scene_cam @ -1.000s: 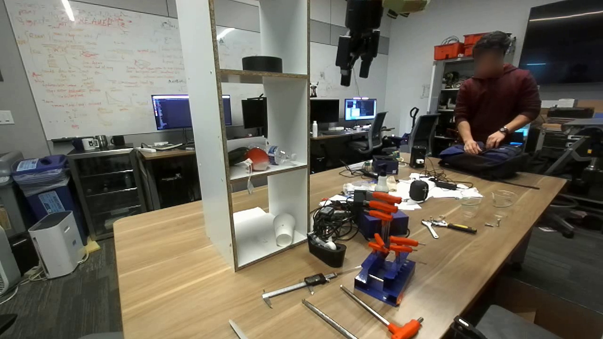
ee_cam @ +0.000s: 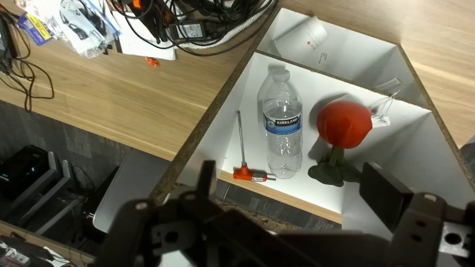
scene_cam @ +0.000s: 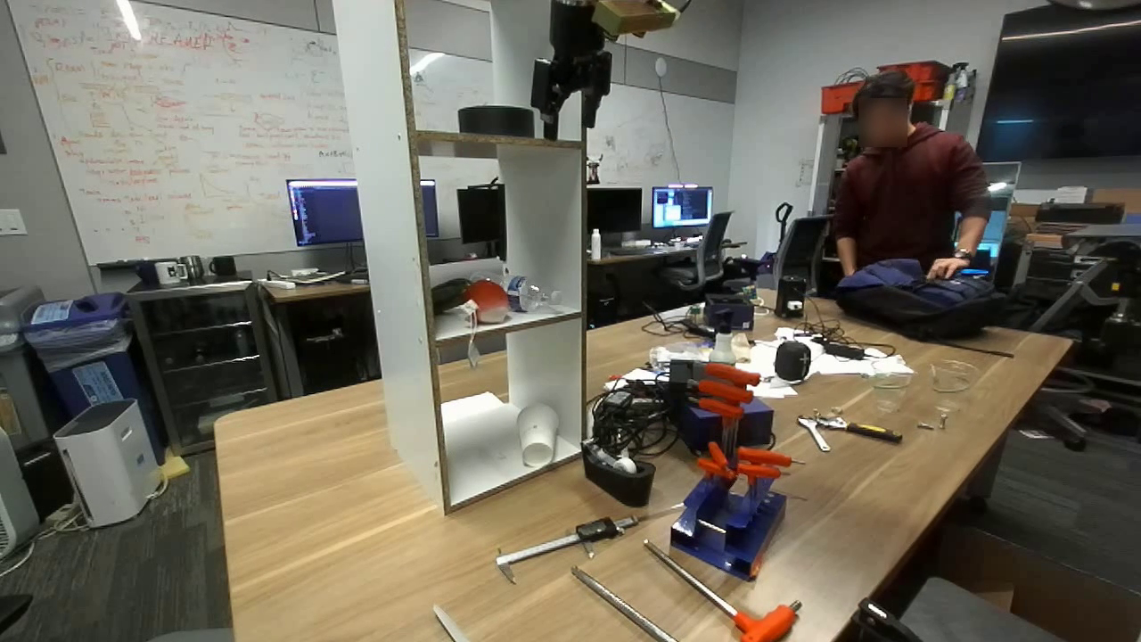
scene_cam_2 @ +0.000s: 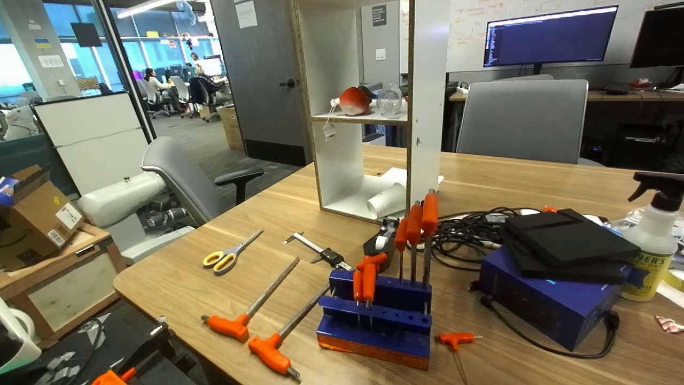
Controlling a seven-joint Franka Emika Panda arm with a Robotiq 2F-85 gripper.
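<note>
My gripper [scene_cam: 570, 125] hangs, fingers down, at the front of the shelf unit's top compartment, right of a round black object [scene_cam: 495, 121] on the upper board. Its dark fingers [ee_cam: 385, 195] stand wide apart in the wrist view, and nothing appears held between them. Beyond them, the white shelf unit's middle compartment holds a clear water bottle [ee_cam: 283, 129], a red flower-shaped object [ee_cam: 343, 124] with a dark green base, and an orange T-handle key [ee_cam: 243, 172]. A white cup [ee_cam: 302, 38] lies on its side in the bottom compartment. The second exterior view does not show the gripper.
Front table space carries a caliper [scene_cam: 578, 542], loose T-handle keys [scene_cam_2: 276, 353] and scissors [scene_cam_2: 224, 260]. Close to the shelf are a blue tool rack [scene_cam_2: 378, 321] and tangled black cables [scene_cam: 631, 423]. A person [scene_cam: 909, 182] stands at the table's far end.
The gripper has moved left in the exterior view, from clear air beside the shelf unit to the top compartment's opening, and slightly upward. The shelf contents look unchanged; the person has shifted posture.
</note>
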